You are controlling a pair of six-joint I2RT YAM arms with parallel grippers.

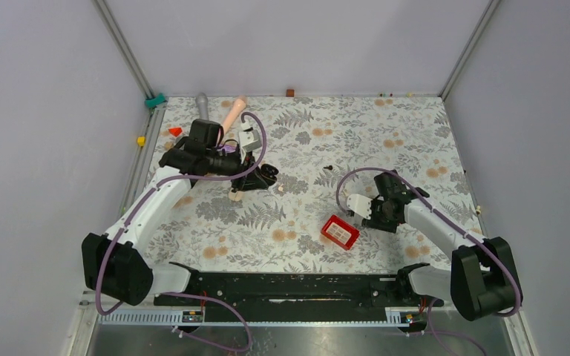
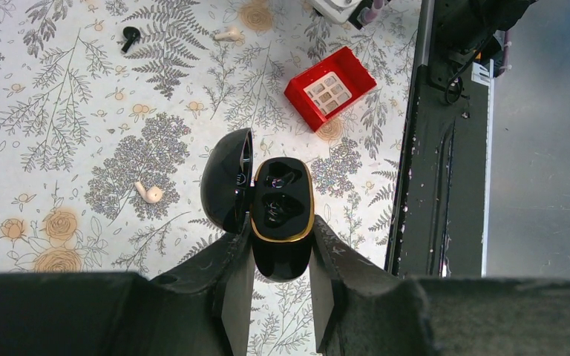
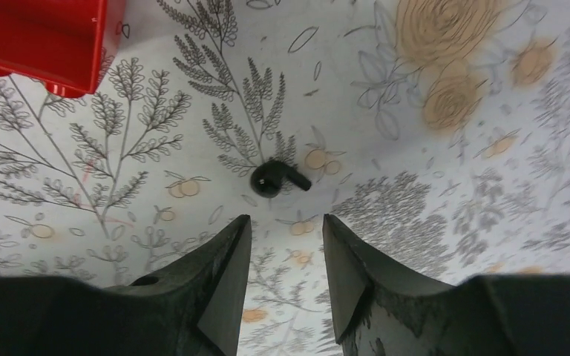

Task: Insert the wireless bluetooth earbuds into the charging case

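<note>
The glossy black charging case [image 2: 282, 208] is held upright by my left gripper, shut on it, with its lid open and two empty-looking cavities showing. A black earbud [image 3: 271, 179] lies beside the red tray; my right gripper is above it, fingertips part open, nothing between them. Farther off in the left wrist view lie another black earbud [image 2: 130, 35], a white earbud [image 2: 150, 191] and a second white earbud [image 2: 228, 35].
The red tray [image 1: 348, 241] with a white insert sits front centre right. Long tools [image 1: 234, 110] lie at the back left behind my left arm. The back middle of the table is mostly clear.
</note>
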